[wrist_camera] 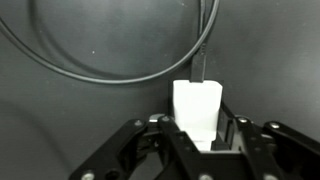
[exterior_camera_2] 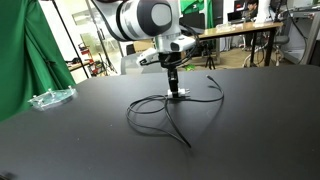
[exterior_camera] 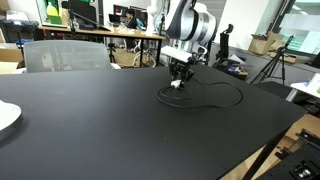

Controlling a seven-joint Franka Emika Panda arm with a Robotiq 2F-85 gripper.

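A small white block-like piece (wrist_camera: 198, 105) with a dark cable running out of its end lies between my gripper's fingers in the wrist view. My gripper is shut on it from both sides, close to the table. In exterior view 2 the white piece (exterior_camera_2: 178, 93) shows at the tip of the downward-pointing gripper (exterior_camera_2: 172, 88). The black cable (exterior_camera_2: 160, 107) loops loosely over the dark table around it. In exterior view 1 the gripper (exterior_camera: 178, 80) stands at the table's far side.
The dark table (exterior_camera: 120, 120) is mostly bare toward the front. A white round dish (exterior_camera: 8, 115) sits at its left edge in exterior view 1. Clear plastic ware (exterior_camera_2: 52, 97) stands on the left in exterior view 2. A grey chair (exterior_camera: 70, 56) is behind the table.
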